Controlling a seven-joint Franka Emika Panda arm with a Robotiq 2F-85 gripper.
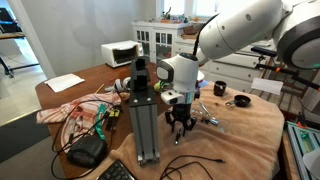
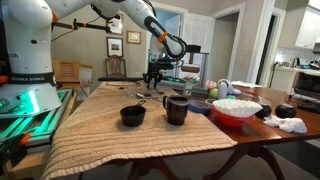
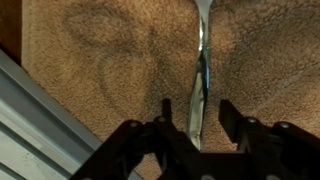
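In the wrist view a long shiny metal utensil lies on the tan cloth. Its narrow part runs down between the two black fingers of my gripper. A gap shows on each side of the metal, so the fingers stand apart and do not grip it. Exterior view 1 has the gripper low over the cloth, pointing down, just right of a tall grey metal column. From exterior view 2 the arm is at the far side of the table, and the fingertips are too small to make out.
The grey column stands close on the gripper's left. Black cables lie in front. A black mug, a dark bowl and a red-and-white bowl stand at the other end. Bare cloth lies to the right.
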